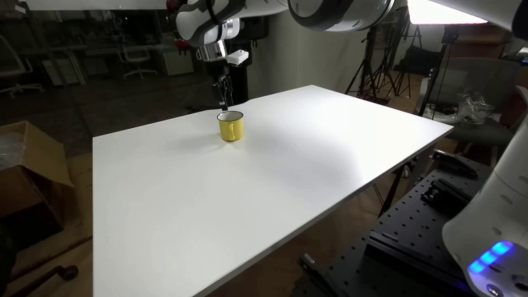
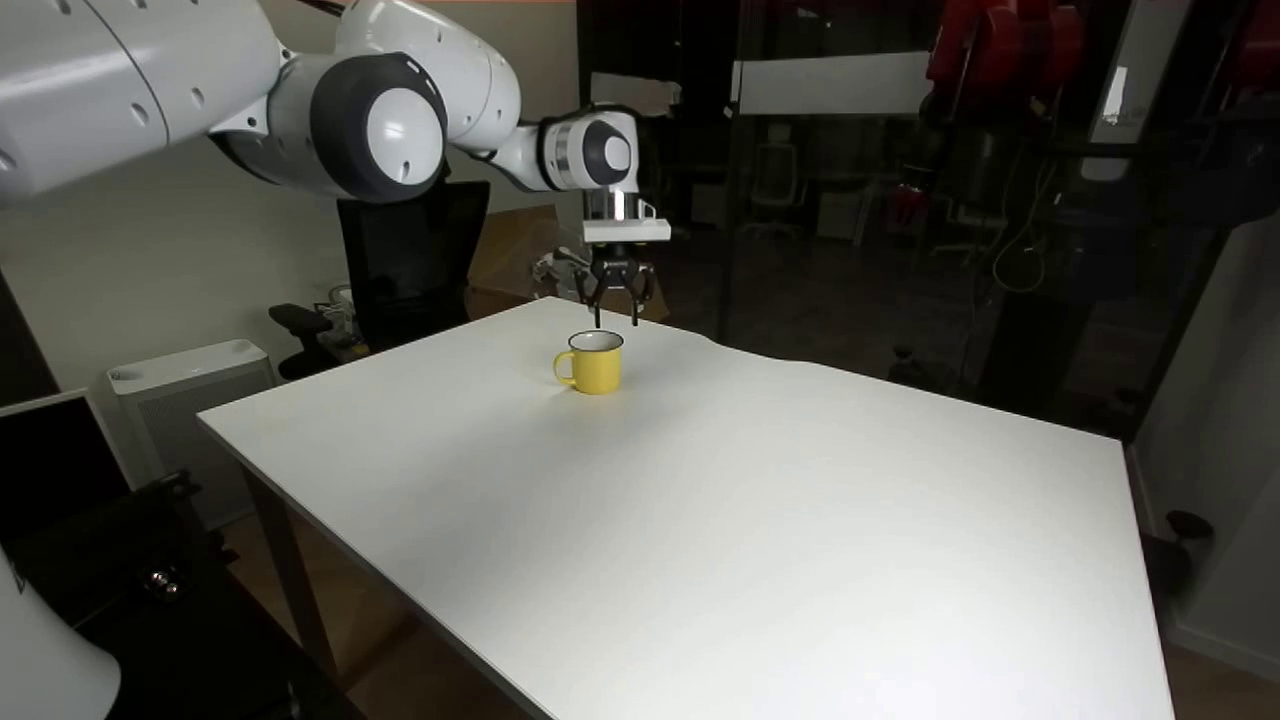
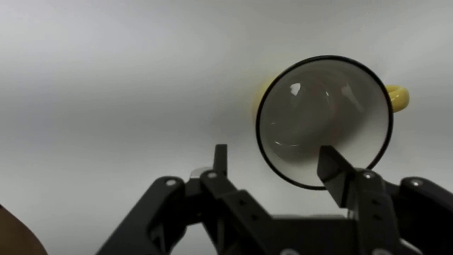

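Note:
A yellow mug (image 1: pixel 231 128) with a white inside and dark rim stands upright on the white table (image 2: pixel 840 516). Its handle (image 2: pixel 563 367) points to the left in exterior view 2. My gripper (image 2: pixel 617 320) hangs above and just behind the mug, its black fingers apart and nothing gripped. Seen from the wrist, the mug (image 3: pixel 325 123) lies right of centre; one of the fingertips (image 3: pixel 330 165) overlaps its near rim, while the other is over bare table to the left. The gripper (image 1: pixel 225 104) is partly end-on in exterior view 1.
Wide bare tabletop (image 1: pixel 198 208) surrounds the mug, with its far edge close behind. A cardboard box (image 1: pixel 39 158) sits off the table at the left. A black chair (image 2: pixel 408 264) stands beyond the far left edge in exterior view 2.

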